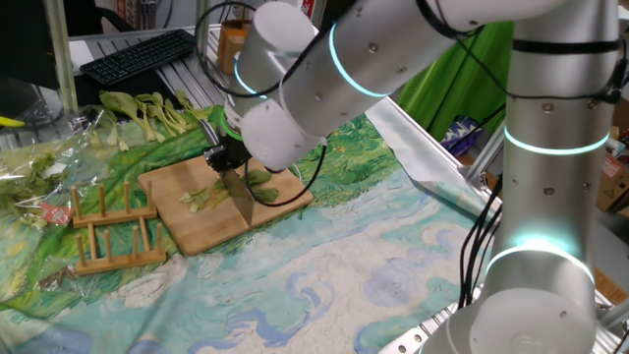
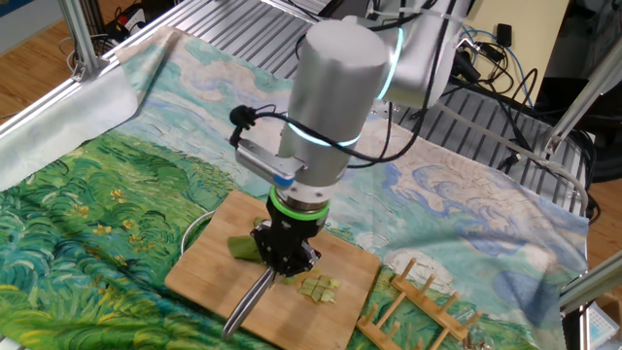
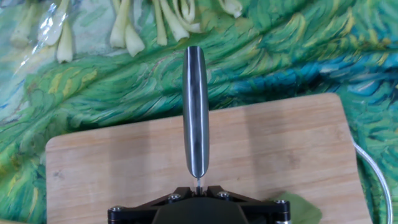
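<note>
My gripper is shut on a knife, close to where its blade joins the metal handle (image 3: 196, 112). That handle (image 2: 250, 303) sticks out past the board's edge in exterior view 2. Below my gripper, the blade (image 1: 236, 193) stands on edge over the wooden cutting board (image 1: 177, 211); whether it touches the wood I cannot tell. Cut pale-green pieces (image 2: 319, 288) lie on one side of the blade, and a leafy green part (image 2: 245, 248) on the other. In the wrist view a bit of leaf (image 3: 301, 208) shows beside the gripper, which hides most of the blade.
A wooden peg rack (image 1: 118, 236) stands beside the board. Several whole leafy greens (image 1: 147, 110) lie behind it, near clear plastic wrapping (image 1: 59, 162). A painted-pattern cloth (image 1: 334, 280) covers the table, with free room in front of the board.
</note>
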